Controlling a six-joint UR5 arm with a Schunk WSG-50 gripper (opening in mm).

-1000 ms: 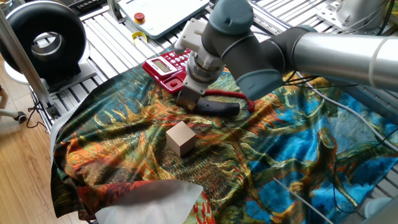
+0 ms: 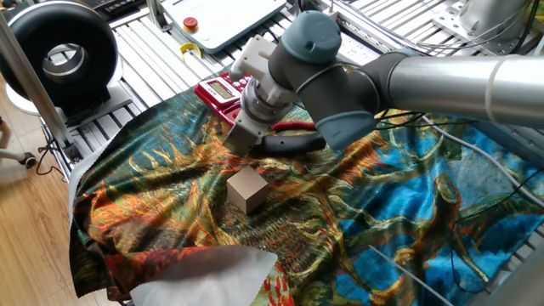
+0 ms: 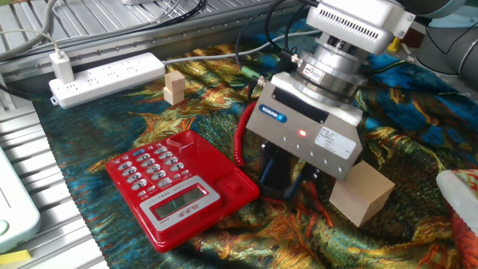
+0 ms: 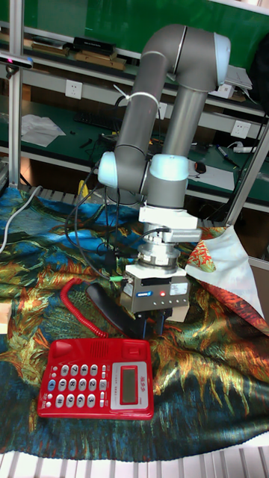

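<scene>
A red desk telephone [image 3: 179, 187] lies on the patterned cloth, its keypad and display facing up. Its black handset [image 2: 291, 145] is off the base, and the red coiled cord [image 4: 78, 313] runs beside it. My gripper [image 4: 150, 325] points down just beside the phone, at the handset's near end. Dark fingers [image 3: 273, 170] show below its metal body, but against the black handset I cannot tell whether they are apart from it or around it. A plain cardboard-coloured cube [image 2: 247, 189] rests on the cloth close to the gripper, apart from it in exterior view 1.
Two small wooden blocks [image 3: 174, 88] stand stacked near a white power strip [image 3: 108, 80]. A folded-over pale cloth corner [image 2: 208, 279] lies at the front. Cables [image 2: 476, 157] cross the cloth on the right. The cloth left of the cube is clear but wrinkled.
The gripper has shifted left, towards the viewer's left side of the handset, and tilted. More of the handset's left end shows now. Cube and phone base have stayed put.
</scene>
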